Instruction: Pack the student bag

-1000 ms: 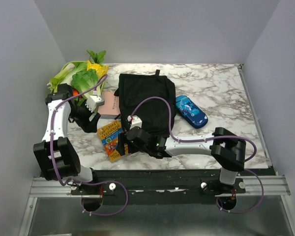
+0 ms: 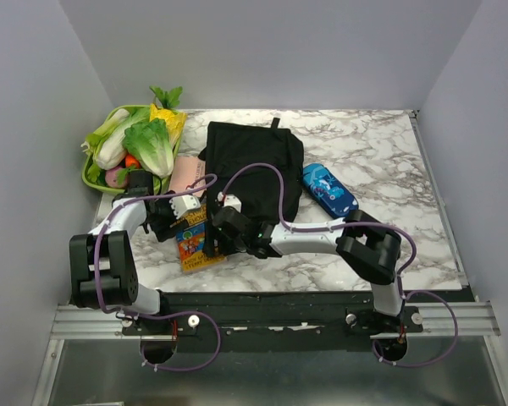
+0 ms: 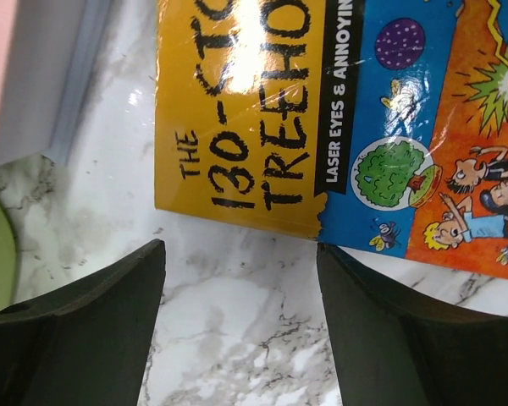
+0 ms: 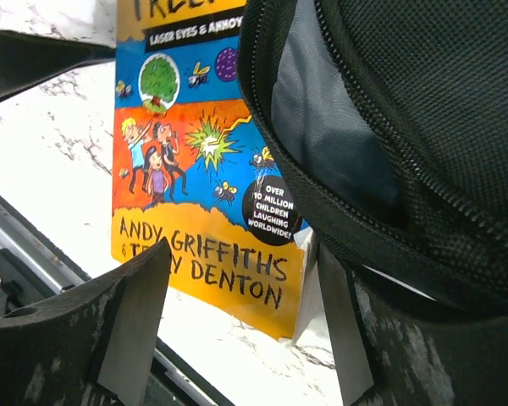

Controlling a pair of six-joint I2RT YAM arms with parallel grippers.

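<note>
The colourful yellow, blue and orange treehouse book [image 2: 189,247] lies on the marble table, left of the bag's front part. My left gripper stands open at the book's left side, bare table showing between its fingers. Over the lower right corner of the book is my right gripper, open, one finger above the cover and the other by the book's edge against the bag. The black bag [image 2: 247,145] lies flat in the middle, its zipped edge [image 4: 356,222] overhanging part of the book. A pink book [image 2: 186,174] and a blue pencil case [image 2: 329,189] flank the bag.
A green basket [image 2: 91,175] full of vegetables stands at the back left, close to my left arm. Free marble [image 2: 385,161] stretches along the right side. A dark rail runs along the front edge.
My left gripper has moved right and toward the front, up to the treehouse book. The right gripper has shifted slightly left. The book has turned a little straighter.
</note>
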